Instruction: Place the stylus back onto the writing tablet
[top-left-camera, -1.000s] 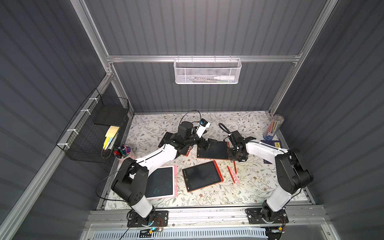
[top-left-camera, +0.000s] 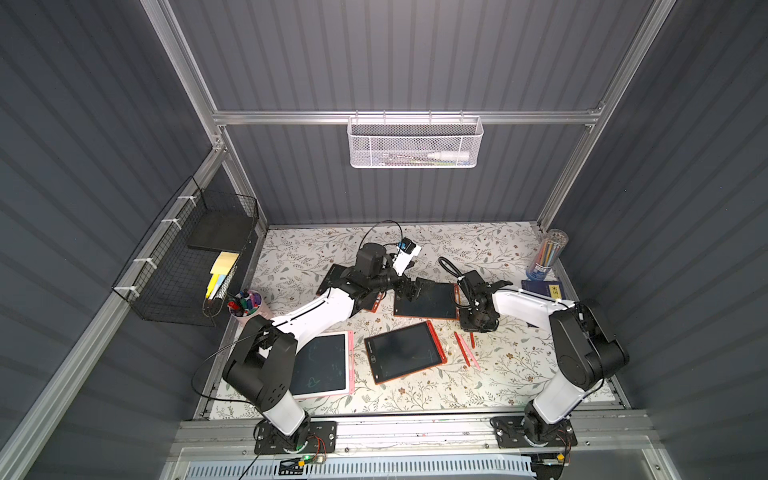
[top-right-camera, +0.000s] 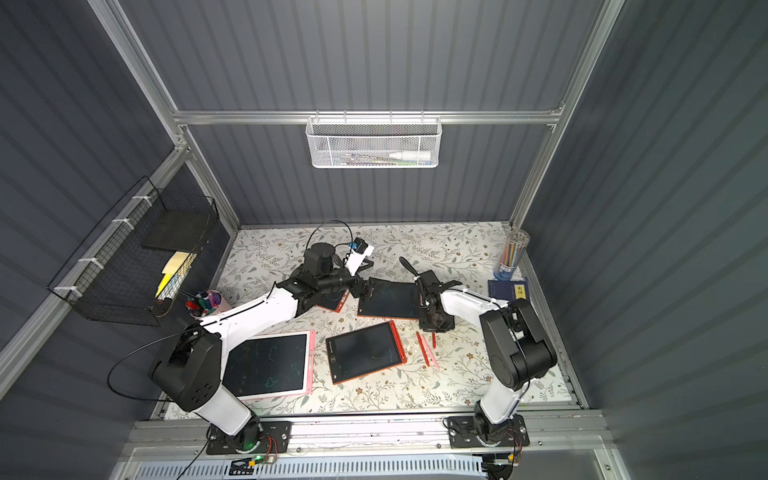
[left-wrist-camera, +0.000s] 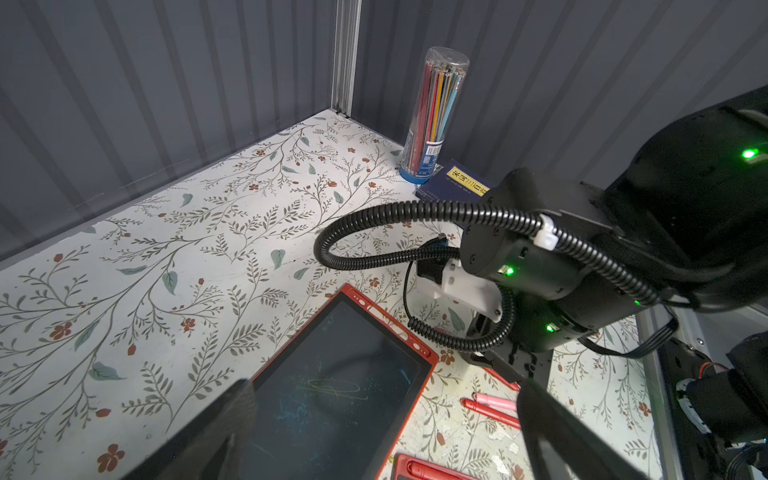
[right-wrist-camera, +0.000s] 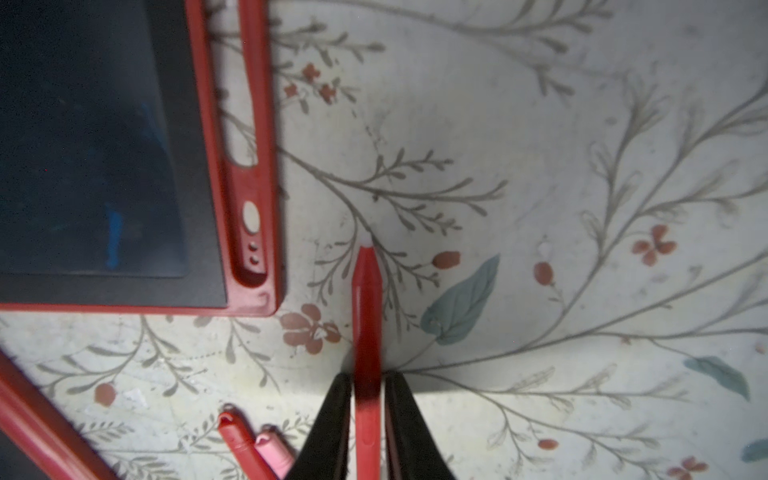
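My right gripper is down at the table, shut on a red stylus (right-wrist-camera: 367, 304) that lies between its fingertips, tip toward the top of the right wrist view. Left of it is a red-framed writing tablet (right-wrist-camera: 96, 176) with an empty-looking slot section along its red side strip. My left gripper (top-left-camera: 411, 289) hangs open over the back middle tablets, its fingers (left-wrist-camera: 200, 440) blurred at the edges of its wrist view.
Another red-edged tablet (top-left-camera: 404, 352) lies in front, a pink-edged one (top-left-camera: 320, 364) at front left. A red stylus (top-left-camera: 461, 349) and a pink one (top-left-camera: 469, 352) lie front right. Pencil tube (top-left-camera: 545, 254) and dark box stand at back right; the back table strip is clear.
My right gripper has shifted slightly toward the front of the table and down onto the stylus. The left arm has stayed still.
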